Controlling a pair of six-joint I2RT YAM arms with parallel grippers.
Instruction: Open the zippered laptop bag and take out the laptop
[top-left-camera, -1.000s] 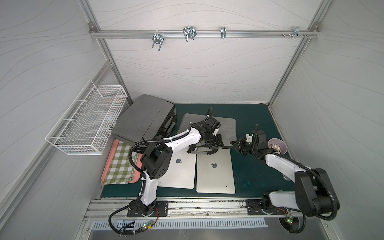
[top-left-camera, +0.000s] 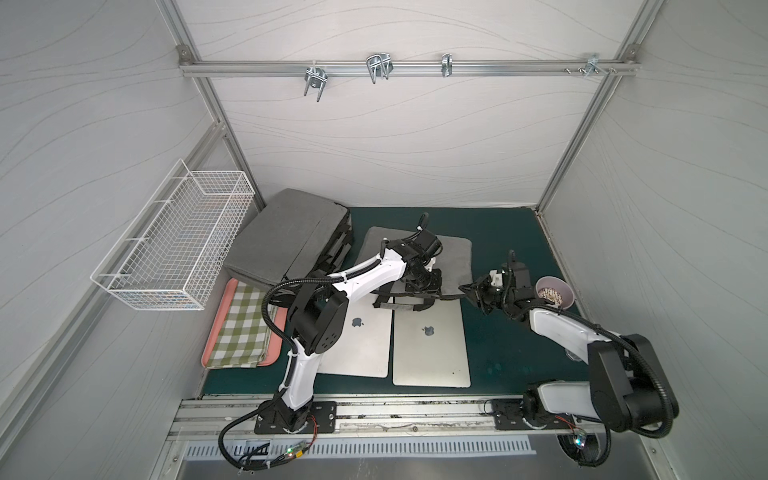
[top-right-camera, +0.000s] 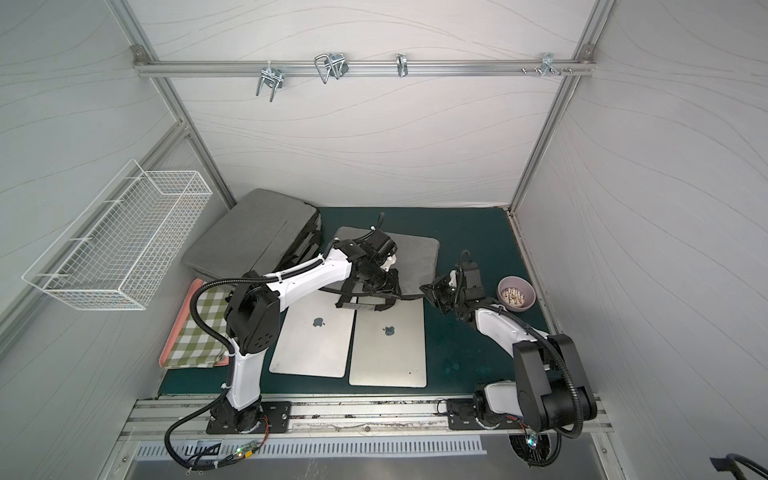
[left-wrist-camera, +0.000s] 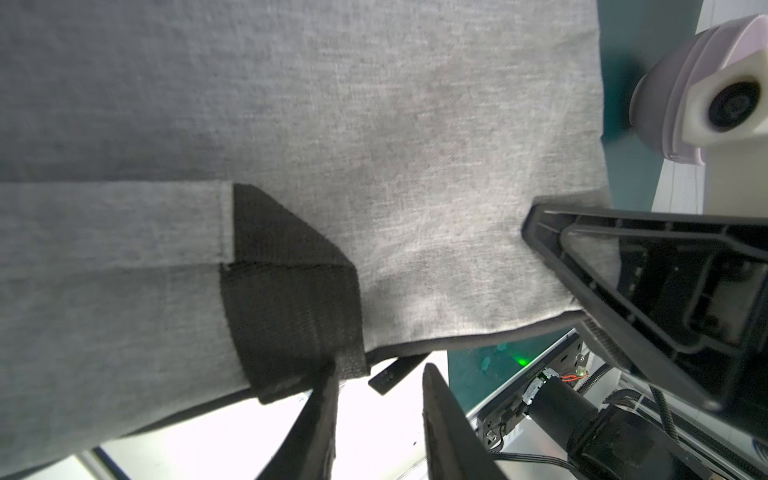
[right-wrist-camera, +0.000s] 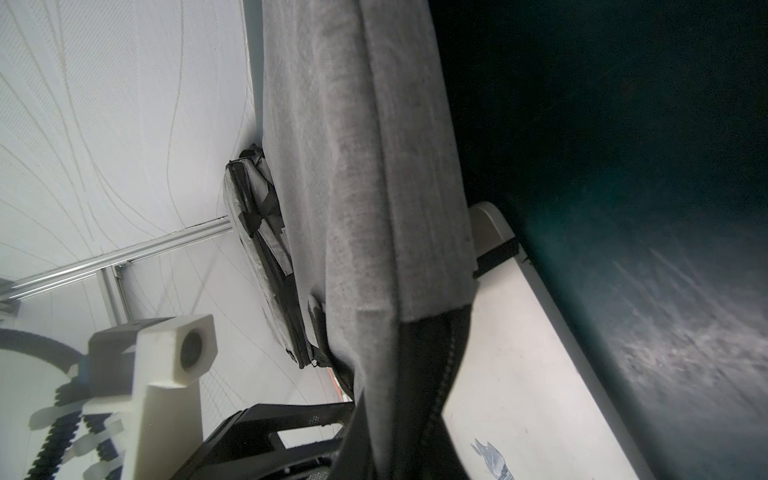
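Observation:
A flat grey fabric bag lies mid-table with its zippered edge and dark handle toward the front. My right gripper is shut on the bag's front right corner, along the dark zipper edge. Above the bag's front side, my left gripper stands open, nothing between its fingers, close to the dark strap end. Two silver laptops lie in front of the bag: the left laptop and the right laptop, whose far end is covered by the bag. What is inside the bag is hidden.
A larger grey case sits at the back left, with a pink tray holding checked cloth in front of it. At right stands a small pink bowl. A wire basket hangs on the left. The back right of the table is clear.
My left gripper has shifted very slightly to the left. The right arm holds its place at the bag's corner, and the bag looks unmoved.

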